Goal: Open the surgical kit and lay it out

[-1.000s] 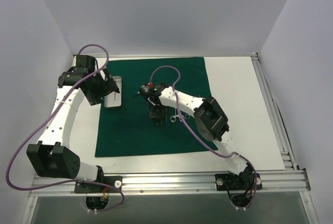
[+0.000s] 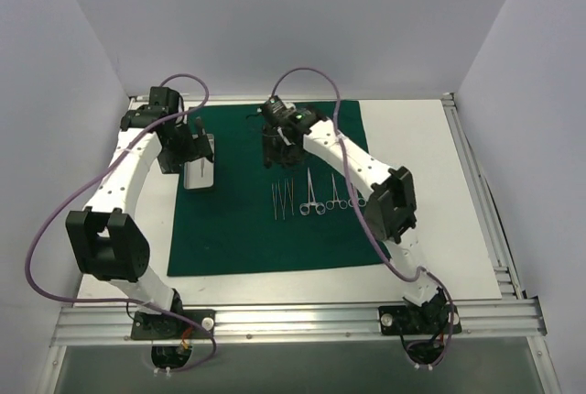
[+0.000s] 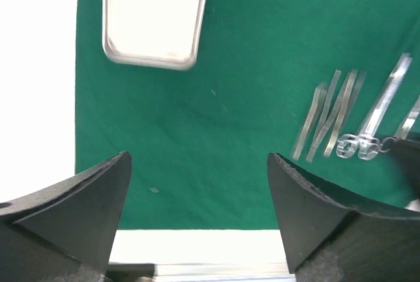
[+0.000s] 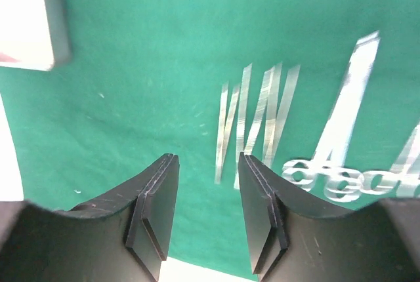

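Observation:
On the green cloth [image 2: 247,238] lie several slim tweezers [image 2: 283,198] side by side, spread slightly in the right wrist view. To their right is a row of scissor-handled instruments [image 2: 312,197], loops toward the front edge. The shallow metal tray [image 2: 199,177] sits at the cloth's left side; a thin item seems to lie in it. My left gripper is open beside and above the tray, nothing between its fingers. Behind the tweezers, above the cloth, my right gripper stands open and empty. The right arm partly covers the rightmost instruments.
Bare white table [image 2: 426,192] lies free on the right. Cloth in front of the tray and tweezers is clear. Both arms reach over the cloth, with loose purple cables [image 2: 343,151] arching above them.
My right gripper has moved away from over the tweezers toward the back, leaving them uncovered. The left arm has shifted slightly to the right near the tray.

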